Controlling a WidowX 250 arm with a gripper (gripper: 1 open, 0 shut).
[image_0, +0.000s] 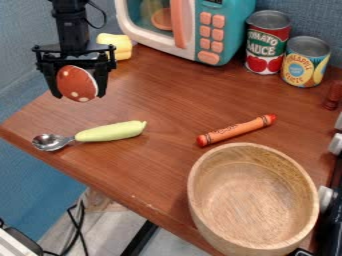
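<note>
The black gripper hangs at the upper left, shut on a round reddish-orange object with white spots, which it holds above the table's left part. Below and to the right of it, a spoon with a pale green-yellow handle lies on the wooden table.
An orange crayon lies mid-right, behind an empty wooden bowl. A toy microwave, tomato sauce can, second can and yellow object stand at the back. The middle of the table is clear.
</note>
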